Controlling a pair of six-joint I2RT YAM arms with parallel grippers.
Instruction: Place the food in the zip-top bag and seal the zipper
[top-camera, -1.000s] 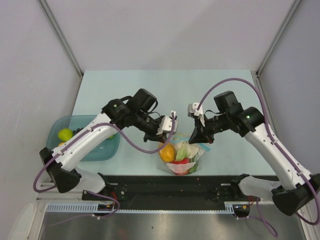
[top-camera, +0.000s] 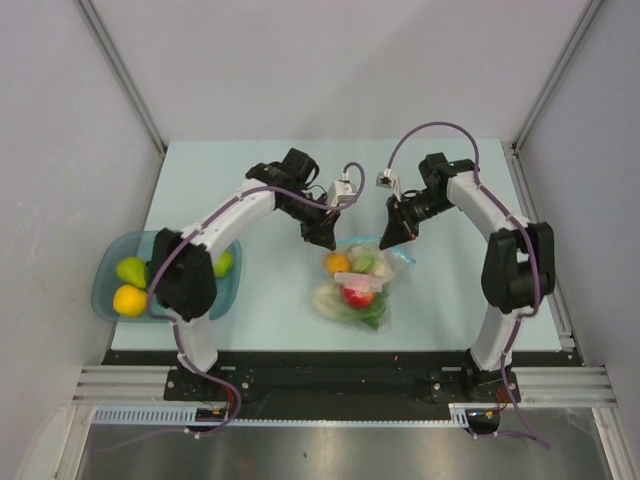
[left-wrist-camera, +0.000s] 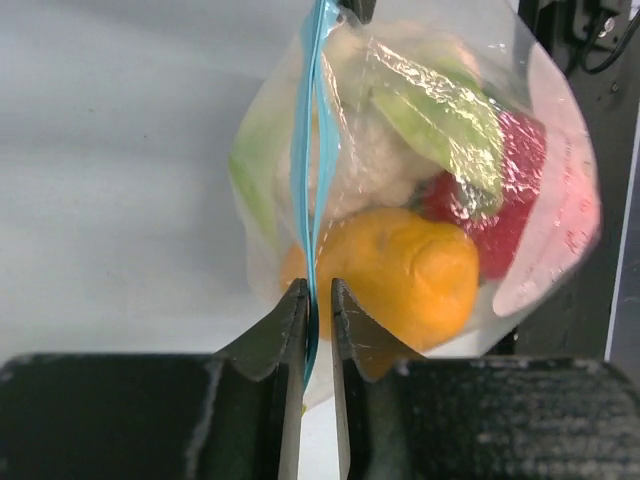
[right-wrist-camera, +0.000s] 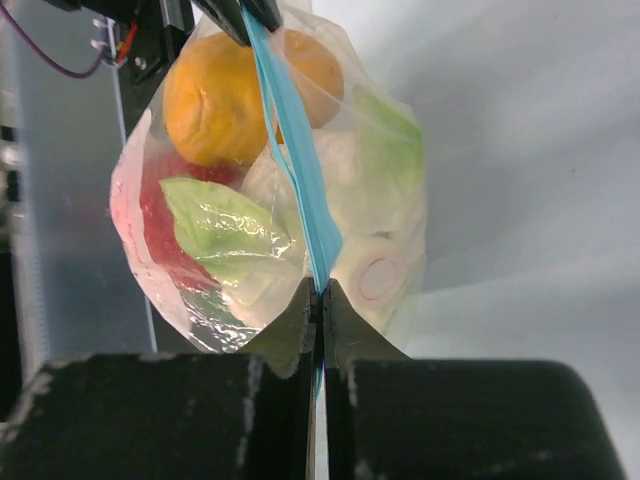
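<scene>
The zip top bag hangs over the light mat, holding an orange item, a red item, leafy greens and a pale bundle, with a blue zipper strip along its top. My right gripper is shut on the zipper at the bag's right end, seen closely in the right wrist view. My left gripper is at the other end, its fingers close around the blue zipper; whether they grip it is hard to tell.
A teal bowl with pears, a yellow fruit and other produce sits at the left of the mat. The back and right of the mat are clear. The table's dark front edge runs below the bag.
Both grippers have moved toward the back of the mat, and the bag's top has risen with them, leaving more of the red item and greens showing from above.
</scene>
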